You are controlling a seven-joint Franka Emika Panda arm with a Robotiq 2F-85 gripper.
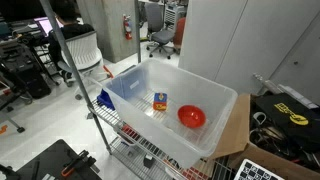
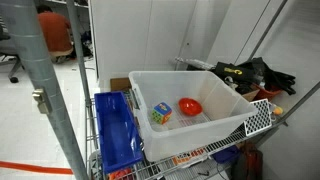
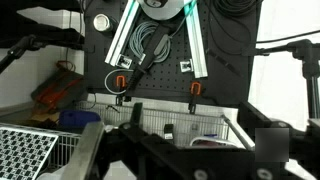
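In the wrist view my gripper stands open at the bottom edge, its dark fingers spread apart and nothing seen between them. A red bowl [image 1: 191,117] and a small multicoloured cube [image 1: 160,101] sit apart inside a large translucent white bin [image 1: 131,110]. From the second exterior view, the same cube [image 2: 162,112] lies left of the red bowl [image 2: 190,106]. Neither item shows in the wrist view, and neither exterior view shows the gripper.
A blue tray [image 2: 121,140] lies left of the bin on the wire rack. An open cardboard box [image 1: 235,128] stands right of the bin, near dark bags [image 1: 290,115]. In the wrist view, cables [image 3: 174,48] and two orange-handled clamps [image 3: 195,89] lie around the black table [image 3: 225,75].
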